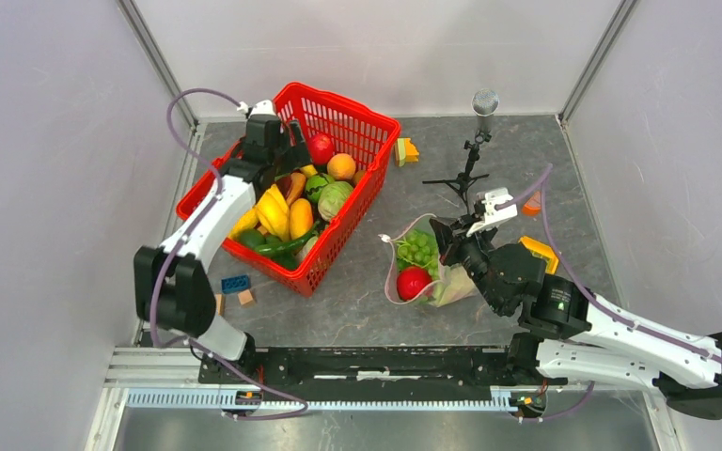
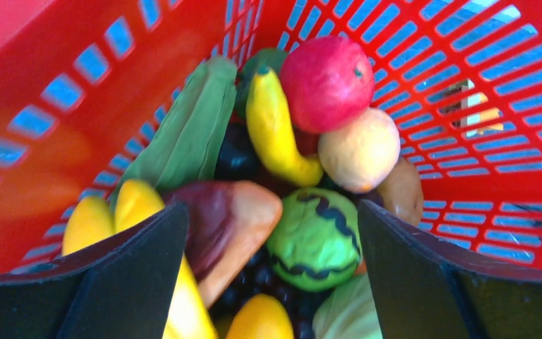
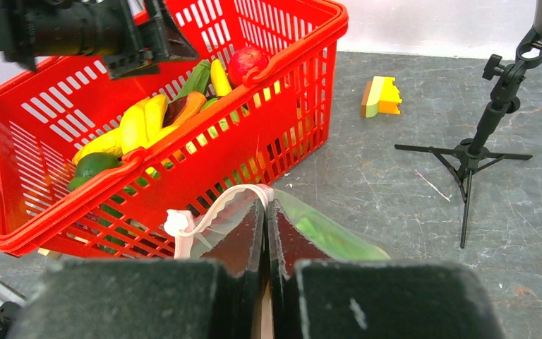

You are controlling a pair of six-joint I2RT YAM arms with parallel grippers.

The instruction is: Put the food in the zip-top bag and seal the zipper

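The zip top bag [image 1: 456, 286] stands with its mouth spread, green grapes [image 1: 417, 252] and a red round fruit [image 1: 414, 282] inside. My right gripper is shut on the bag's rim, and in the right wrist view the white zipper strip [image 3: 220, 204] runs into its fingers. Over the red basket [image 1: 364, 115] my left gripper is open, nothing between its fingers. Below it, the left wrist view shows a striped watermelon [image 2: 313, 239], a peach [image 2: 359, 150], a pomegranate [image 2: 327, 85], a yellow banana-like piece [image 2: 274, 127] and a green cabbage [image 2: 349, 311].
A microphone on a black tripod [image 1: 471, 160] stands behind the bag. Toy blocks lie by the basket: a yellow one [image 1: 410, 150] to its right and a blue one [image 1: 235, 284] near its front. Bare grey table lies between basket and bag.
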